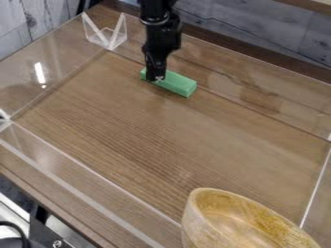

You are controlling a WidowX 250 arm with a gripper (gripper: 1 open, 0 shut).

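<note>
A green rectangular block (176, 86) lies on the wooden table (130, 145) in the upper middle of the camera view. My dark gripper (154, 75) hangs from the top, its tips down at the block's left end, hiding part of it. Whether its fingers are open or shut on the block is too small to tell.
A yellow bowl (243, 223) sits at the bottom right. A clear wire-like or plastic object (106, 31) stands at the back left against the wall. Most of the table around the block is bare.
</note>
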